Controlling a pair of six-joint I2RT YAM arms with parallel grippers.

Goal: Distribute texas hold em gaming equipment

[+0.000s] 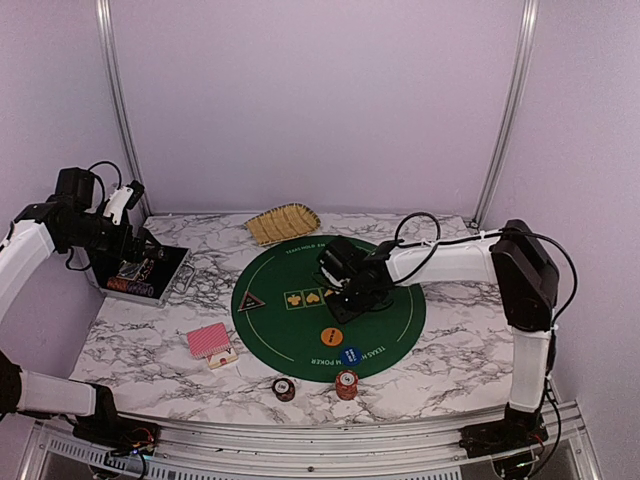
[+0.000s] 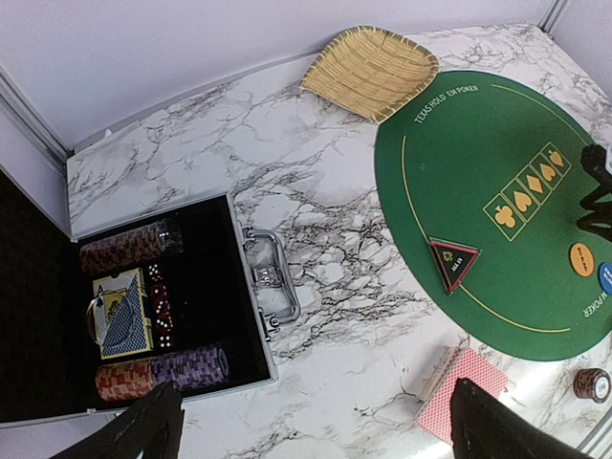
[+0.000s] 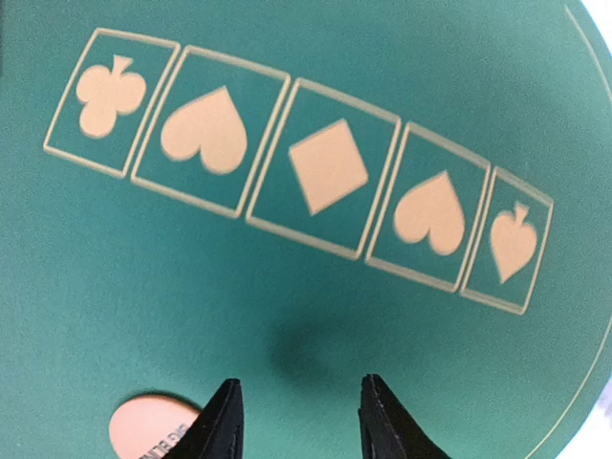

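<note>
On the green poker mat [image 1: 265, 325] lie a black-and-red triangular marker [image 1: 250, 300], an orange disc [image 1: 332, 337] and a blue disc [image 1: 351, 356]. Above the mat, beyond the orange disc, my right gripper has its fingers apart and nothing between them. My left gripper is open and empty, high near the case. The black case [image 2: 251, 287] at the left stands open, holding chip rolls [image 2: 163, 373], a yellow card pack [image 2: 122, 314] and red dice [image 2: 160, 306]. Red-backed cards [image 1: 208, 340] and two chip stacks, one dark [image 1: 284, 389], one red [image 1: 346, 385], rest at the front.
A woven basket [image 1: 283, 223] sits at the mat's back edge. The case's metal handle [image 2: 279, 277] sticks out to its right. Bare marble [image 2: 330, 258] lies between case and mat. The right part of the table is clear beneath the right arm.
</note>
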